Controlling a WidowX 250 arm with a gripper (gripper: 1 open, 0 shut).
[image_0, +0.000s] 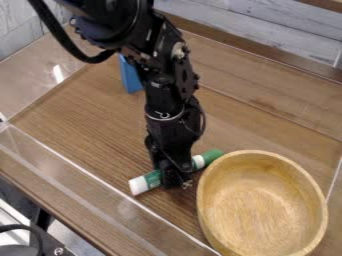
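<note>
A green cylindrical item with a white end (144, 183) lies on the wooden table, angled up to the right beside the bowl. My black gripper (174, 172) is down on its middle, shut on it; the fingertips are dark and partly hard to tell apart. The large cream bowl (263, 208) stands at the lower right, close by the gripper.
A blue object (130, 72) stands at the back left, behind the arm. The wooden table (74, 125) is clear on the left and at the back right. A black cable lies at the lower left edge.
</note>
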